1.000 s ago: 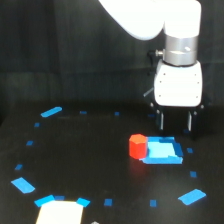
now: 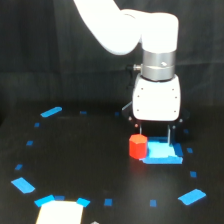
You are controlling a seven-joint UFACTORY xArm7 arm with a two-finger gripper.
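My gripper (image 2: 155,131) hangs open over the blue tray, its two thin fingers well apart, with nothing visible between them. Below it, the small blue tray (image 2: 178,158) lies on the dark table, with a pale, light-blue area inside. A red block (image 2: 138,147) with a roughly six-sided outline is at the tray's left side and overlaps that edge in the picture. Whether the block rests in the tray or beside it, I cannot tell. The left finger appears just above the block, with no clear contact.
Flat blue tape marks are scattered over the black table, among them strips at the left (image 2: 23,185) and right (image 2: 191,197). A cream-coloured object (image 2: 60,213) is cut off by the bottom edge. Much of the table's left side is bare.
My gripper has moved left and lower, from above the tray's right side to over the tray and close to the red block. The block and tray look unmoved.
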